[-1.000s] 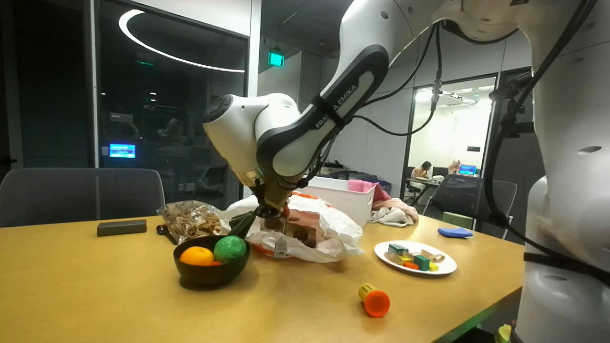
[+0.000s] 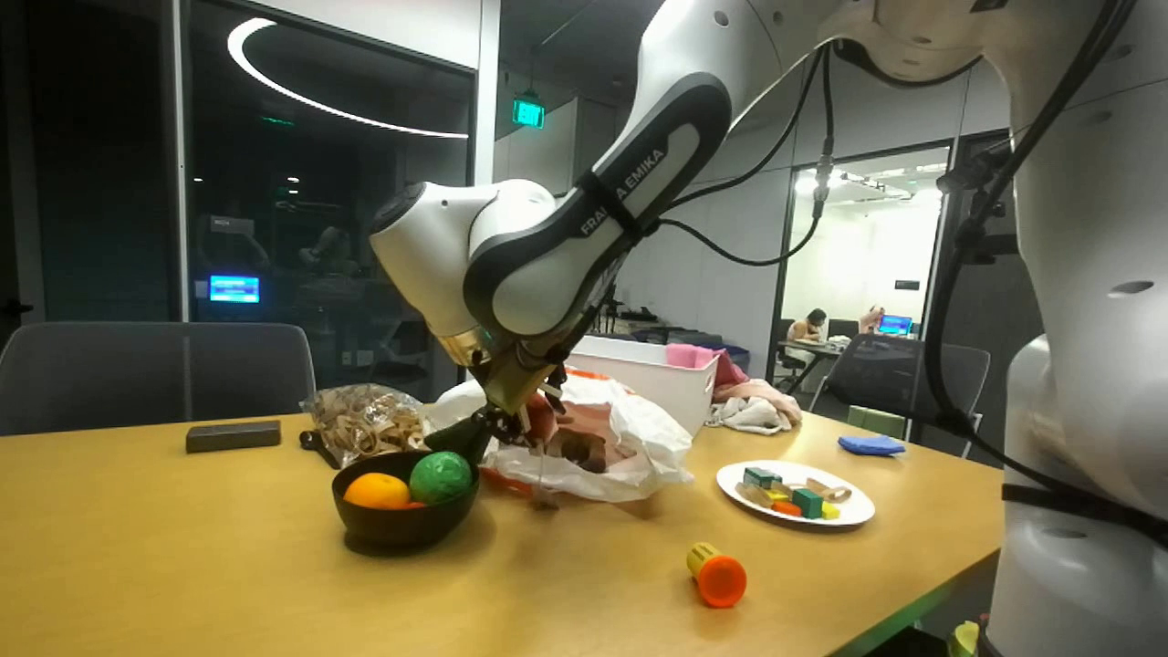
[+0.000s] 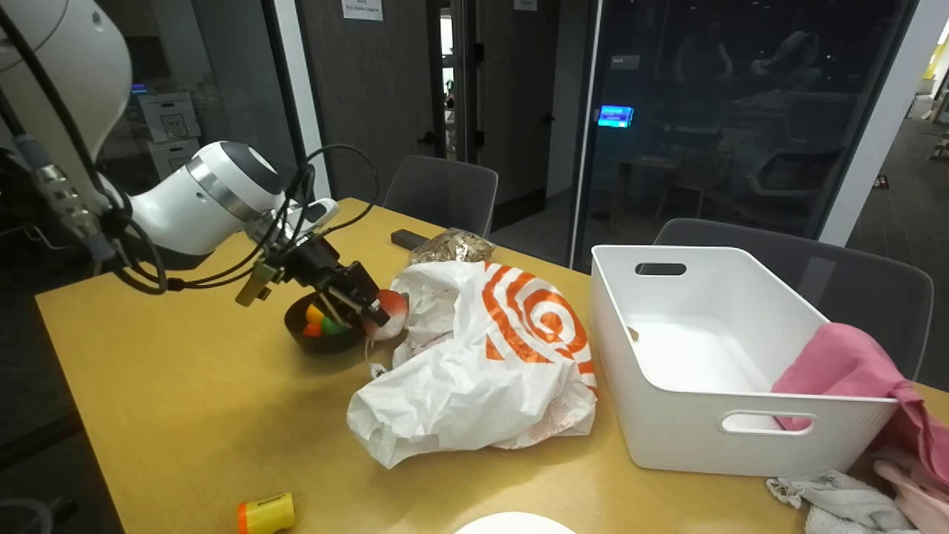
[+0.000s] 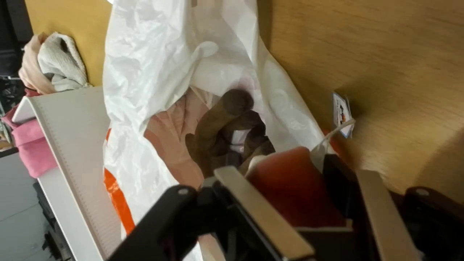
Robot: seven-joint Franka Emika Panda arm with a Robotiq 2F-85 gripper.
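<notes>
A red, rounded object [image 4: 291, 185] with a white part lies between the two fingers of my gripper in the wrist view. The fingers stand part open around it; whether they press on it I cannot tell. A string with a small tag [image 4: 342, 114] trails from the object. In exterior view 2 this red and white object [image 3: 389, 313] sits beside the gripper [image 3: 378, 316], close to the black bowl [image 3: 327, 343]. The bowl holds an orange fruit [image 2: 378, 492] and a green ball [image 2: 440, 477]. My gripper [image 2: 520, 425] is tilted, low between bowl and bag.
A white plastic bag [image 3: 463, 391] lies open, with a brown object [image 4: 208, 126] inside. Behind it stands a white bin [image 3: 712, 432]. A plate [image 2: 739, 493] of blocks and a yellow-orange cylinder [image 2: 717, 577] lie nearer the robot base. The front table is mostly clear.
The arm has shifted left in exterior view 1, and the gripper has tilted. The red object now shows more clearly beside the fingers, and the tag hangs lower.
</notes>
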